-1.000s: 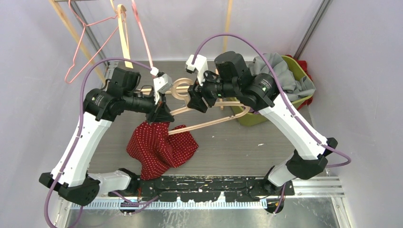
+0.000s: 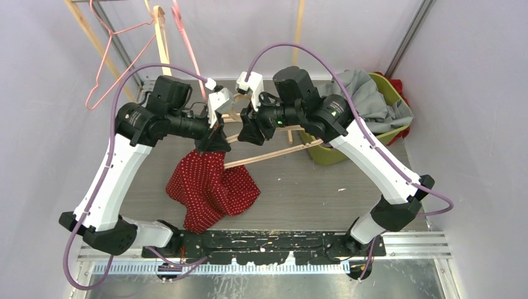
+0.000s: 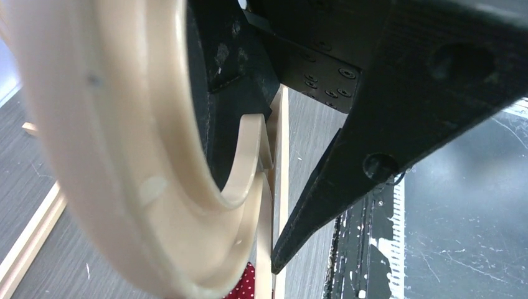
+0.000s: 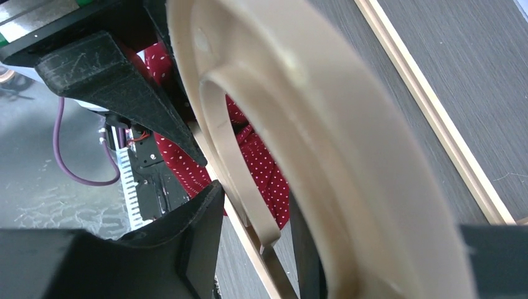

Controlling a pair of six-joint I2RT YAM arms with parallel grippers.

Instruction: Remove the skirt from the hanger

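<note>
The dark red skirt (image 2: 208, 193) with white dots hangs in folds below my left gripper (image 2: 218, 149). A beige hanger (image 2: 274, 154) spans the space between my arms. My left gripper seems shut on its bar; whether cloth is pinched too cannot be told. In the left wrist view one black fingertip (image 3: 278, 255) meets the bar, while the hanger's hook hides the other. My right gripper is shut on the hanger at the base of its curved hook (image 4: 336, 137). In the right wrist view the skirt (image 4: 264, 165) shows behind the hook.
A pink hanger (image 2: 115, 37) and other hangers dangle from the rack at the upper left, close to my left arm. At the right rear stands a green basket (image 2: 330, 156) filled with grey cloth (image 2: 358, 93). Bare floor (image 2: 305, 199) lies right of the skirt.
Both grippers have shifted slightly with the hanger, the left one to the right and the right one to the left. The hanger's hook has become mostly hidden. The skirt's lower part has hardly moved.
</note>
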